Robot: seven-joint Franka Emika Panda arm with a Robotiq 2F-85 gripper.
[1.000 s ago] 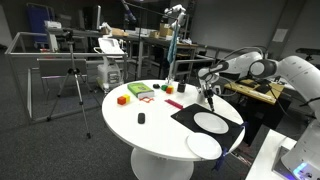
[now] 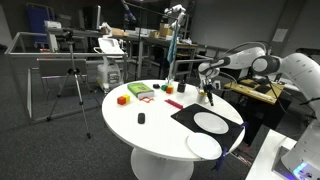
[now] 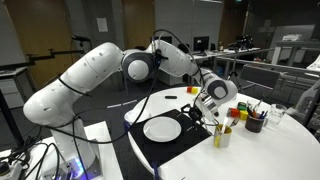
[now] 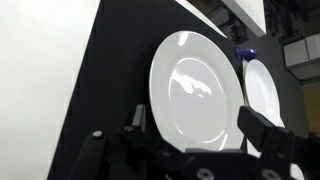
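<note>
My gripper is open in the wrist view, its two dark fingers wide apart at the bottom of the picture with nothing held between them. Ahead of the fingers a white oval plate (image 4: 195,85) lies on a black mat (image 4: 105,75). In exterior view 2 the gripper (image 3: 207,122) hangs at the mat's far side, near a pale container (image 3: 222,137) with utensils standing in it; whether they touch I cannot tell. The same plate (image 2: 211,122) shows on the mat in exterior view 1, apart from the gripper (image 2: 211,99).
A second white plate (image 2: 204,147) lies at the round table's (image 2: 150,125) near edge, beside a blue object (image 2: 224,161). A dark pot (image 3: 255,120) of utensils, a green box (image 2: 139,89), colored blocks (image 2: 124,99) and a dark item (image 2: 141,118) stand around. The table's left front is mostly clear.
The plates and other objects stay where they were.
</note>
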